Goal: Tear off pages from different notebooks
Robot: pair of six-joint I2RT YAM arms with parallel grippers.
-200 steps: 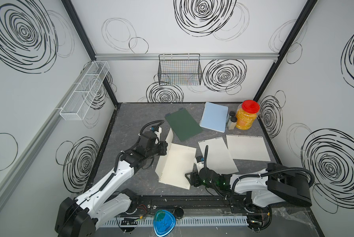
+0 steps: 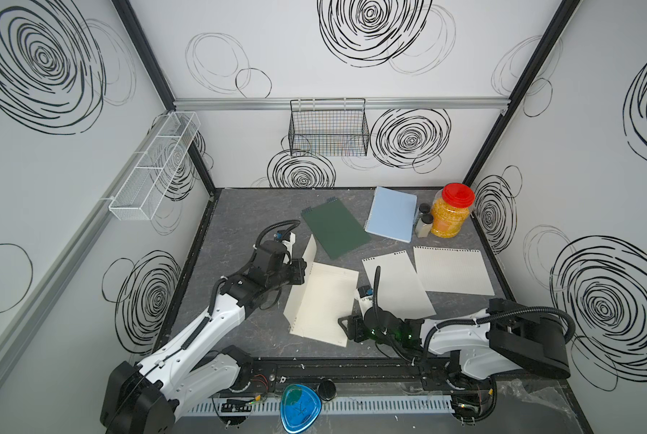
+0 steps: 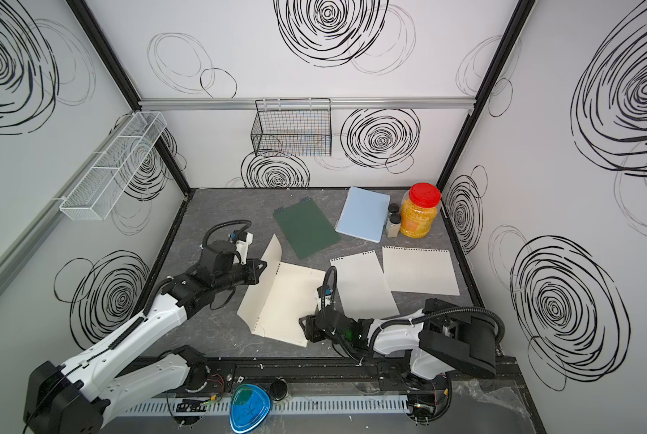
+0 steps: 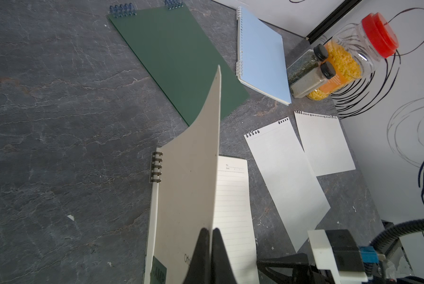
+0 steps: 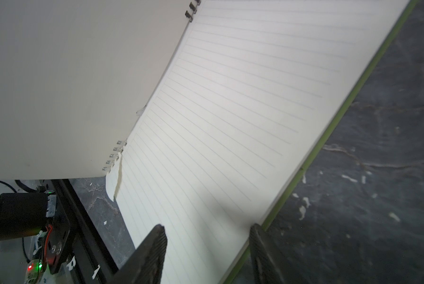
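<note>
A spiral notebook with cream lined pages [image 2: 328,302] lies at the front middle of the table. Its cover [image 4: 186,189] stands raised along the left side, and my left gripper is shut on the cover's thin upright edge. Over the lower right edge of the lined page [image 5: 231,118], my right gripper is open. One of its fingers [image 5: 148,250] is above the paper and the other near the green back cover's edge. Whether they touch the paper cannot be told. A torn scrap [image 5: 115,179] hangs by the rings at the page's near corner.
Two loose sheets with perforated edges, one nearer [image 2: 397,285] and one farther right [image 2: 453,271], lie right of the notebook. Behind are a green notebook [image 2: 335,228], a blue notebook [image 2: 391,214], two shakers and a red-lidded jar [image 2: 451,211]. The table's back left is clear.
</note>
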